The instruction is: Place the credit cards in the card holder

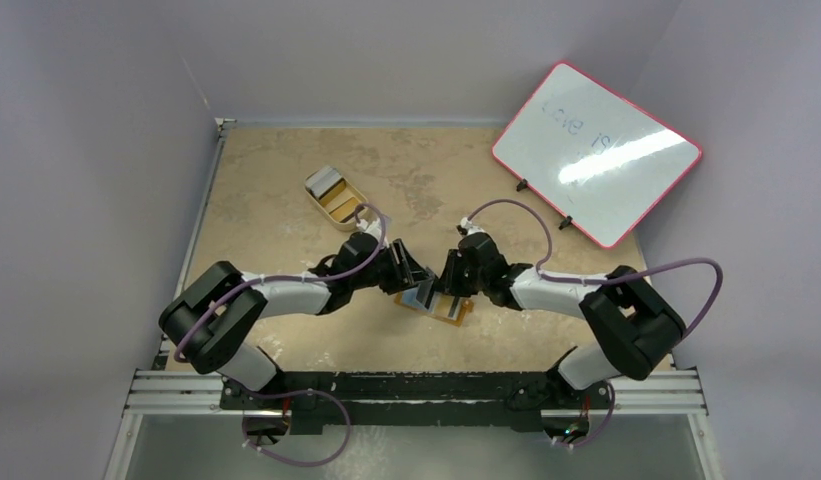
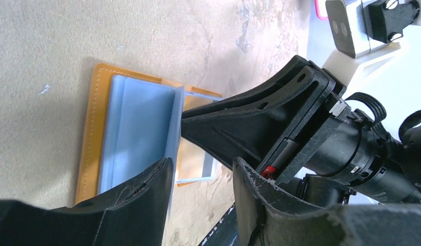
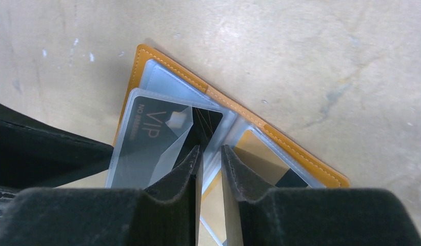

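In the top view the open tan card holder (image 1: 454, 318) lies on the table below both grippers. A dark card marked VIP (image 3: 146, 134) is tilted over its clear sleeves in the right wrist view. My left gripper is open, low over the holder, with the edge of a raised bluish leaf (image 2: 173, 138) reaching towards its fingers. My right gripper is shut on a clear sleeve at the holder's middle, though its fingers hide most of the grip. A dark finger (image 3: 54, 154) of the left gripper reaches the card's left edge.
At the back left stands a small tan box (image 1: 343, 201) with cards in it. A red-rimmed whiteboard (image 1: 596, 150) leans at the back right. Bare table (image 1: 426, 175) lies behind the holder, and the two grippers are very close together.
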